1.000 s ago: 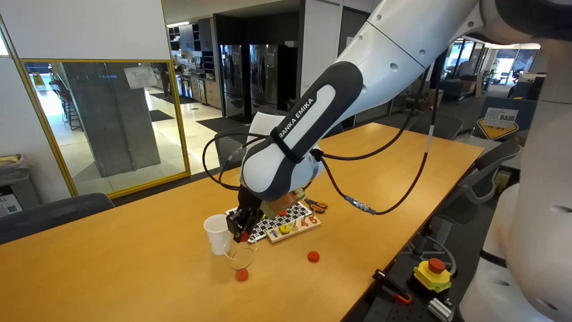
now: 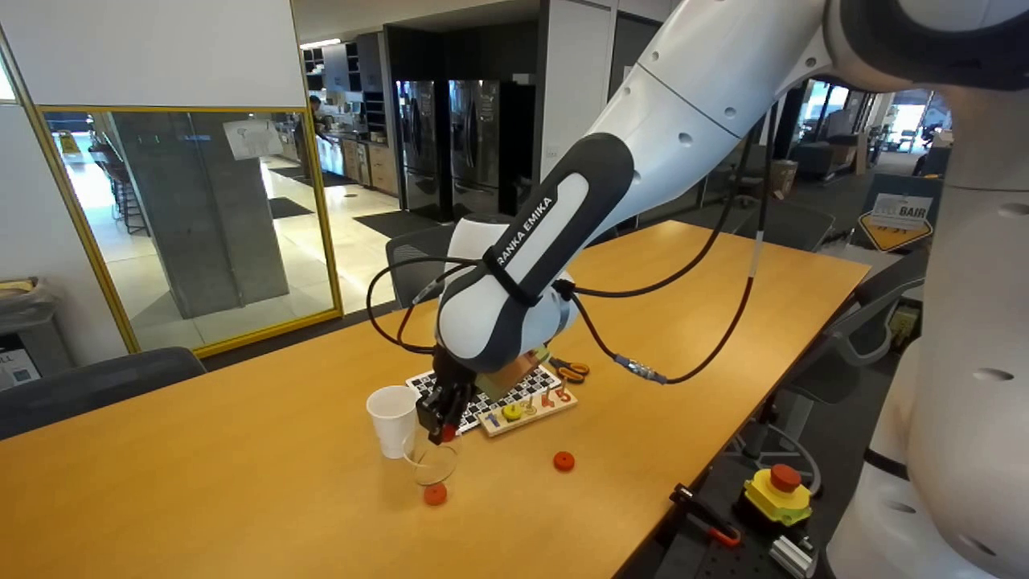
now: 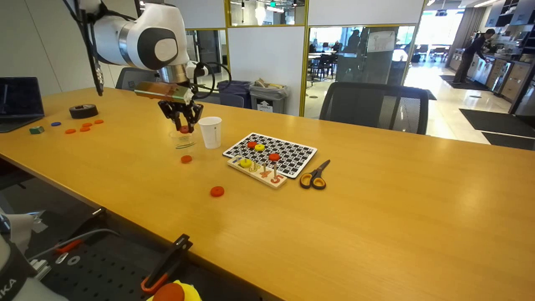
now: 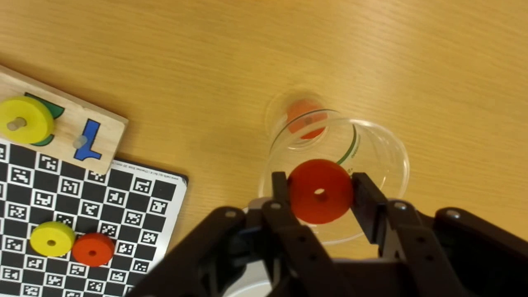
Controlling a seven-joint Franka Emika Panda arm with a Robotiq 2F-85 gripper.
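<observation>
A red ring (image 4: pixel 317 210) is pinched between the fingertips of my gripper, its centre hole facing the wrist camera. In the wrist view it appears within the rim of a clear cup (image 4: pixel 404 170). Exterior view 1 has the gripper (image 2: pixel 440 431) at the top of the clear cup (image 2: pixel 431 470), and exterior view 2 has the held ring (image 3: pixel 184 129) at the cup's mouth. Another red ring (image 2: pixel 436 494) lies inside the clear cup, at its bottom. Whether the held ring is below the rim is hard to tell.
A white cup (image 3: pixel 211 134) stands right beside the clear one. Nearby are a checkered board (image 3: pixel 296 155) with several rings, a wooden peg board (image 3: pixel 250 170), scissors (image 3: pixel 314 178) and a loose red ring (image 3: pixel 217 191). Bare table lies in front.
My gripper, with the red ring in it, has shifted slightly right and down in exterior view 1, over the clear cup. Cups and table rings look unmoved.
</observation>
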